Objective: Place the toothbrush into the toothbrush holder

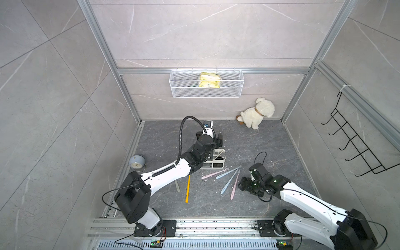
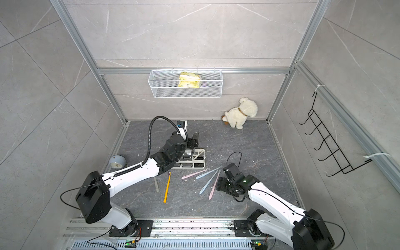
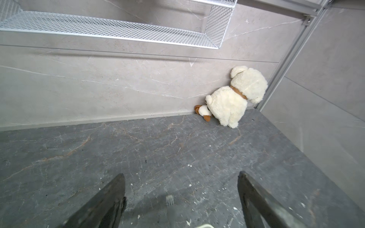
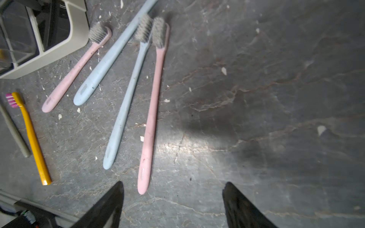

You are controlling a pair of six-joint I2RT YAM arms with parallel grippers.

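Observation:
The cream toothbrush holder (image 1: 224,160) stands mid-table, partly hidden behind my left arm. My left gripper is just beyond its far side, with its fingers spread wide and no object between their tips. A small bristled head (image 3: 170,199) shows low in the left wrist view, below the fingertips. On the table lie a long pink toothbrush (image 4: 152,110), two blue toothbrushes (image 4: 125,100), a second pink toothbrush (image 4: 74,74), a yellow toothbrush (image 4: 34,144) and a grey-green handle (image 4: 15,131). My right gripper is open and empty, right of the long pink one.
A white plush dog (image 1: 255,114) sits at the back right. The wire basket (image 1: 179,91) hangs on the back wall, and a black hook rack (image 1: 352,137) on the right wall. A round grey clock (image 1: 136,161) stands at the left edge. Table behind the holder is free.

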